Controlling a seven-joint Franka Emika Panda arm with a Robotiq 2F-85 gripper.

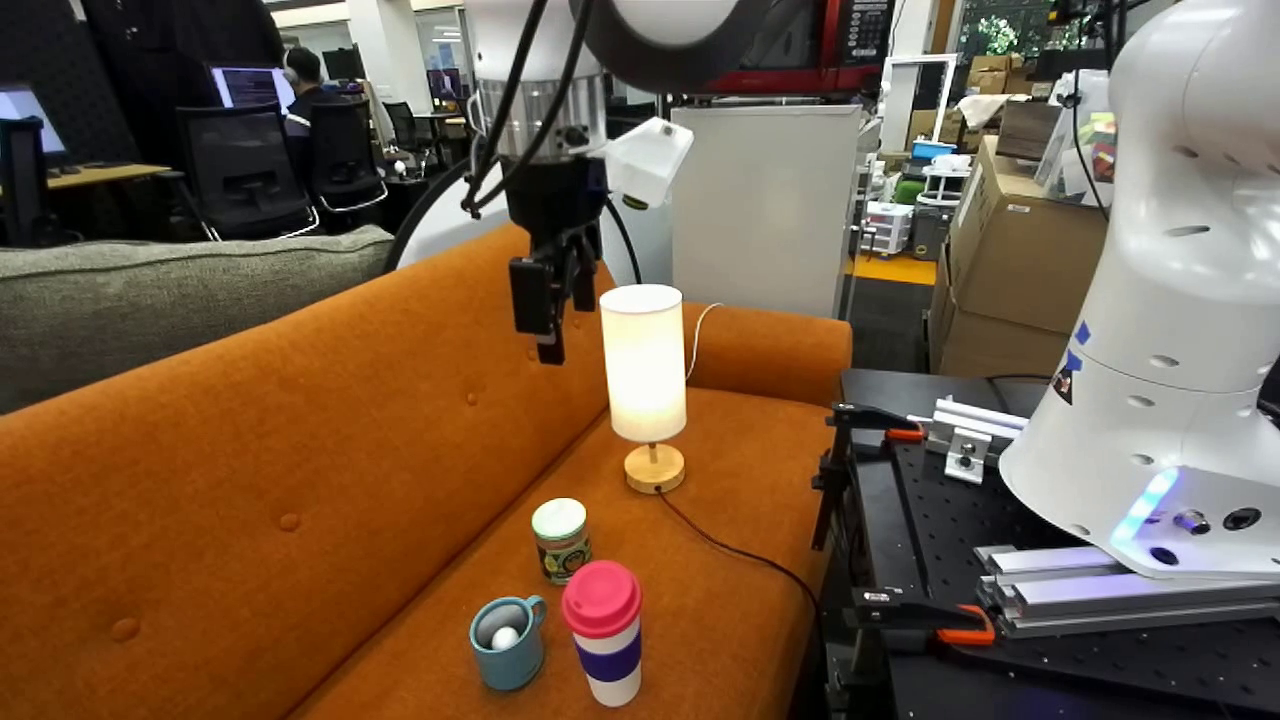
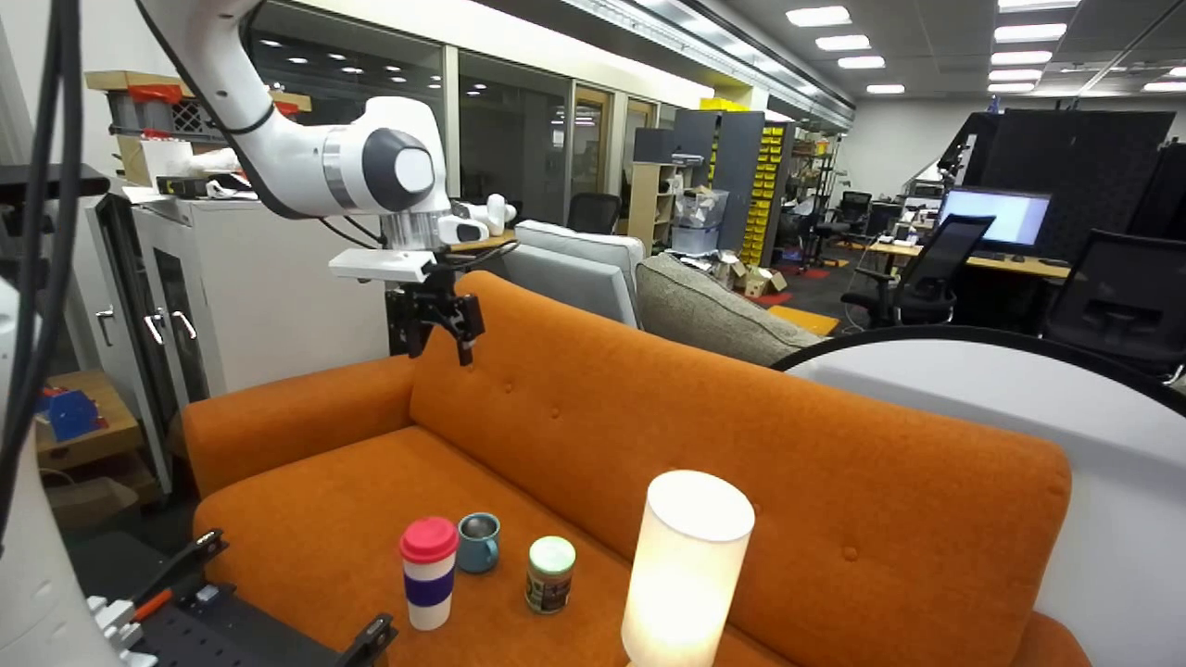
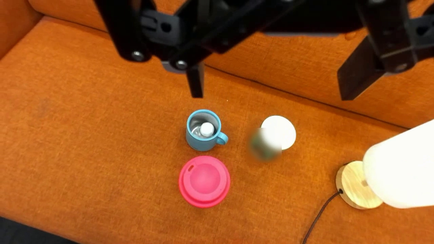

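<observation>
My gripper is open and empty, its two fingers wide apart in the wrist view. It hangs high over the orange sofa, near the backrest, as exterior view 2 shows. Below it stands a blue mug (image 1: 512, 661) with a small white round object (image 3: 206, 129) inside. Beside the mug is an upright white cup with a purple band and a pink lid (image 1: 602, 596). A jar with a pale lid (image 1: 559, 518) stands nearby; the wrist view blurs its side. The lit lamp (image 1: 644, 372) stands on a round wooden base (image 3: 356, 184).
A dark cord (image 1: 746, 551) runs from the lamp base over the seat's front edge. The sofa backrest (image 2: 767, 428) rises behind the objects. In exterior view 2, the seat left of the cup is bare. A black table with clamps (image 1: 918, 618) borders the sofa's front.
</observation>
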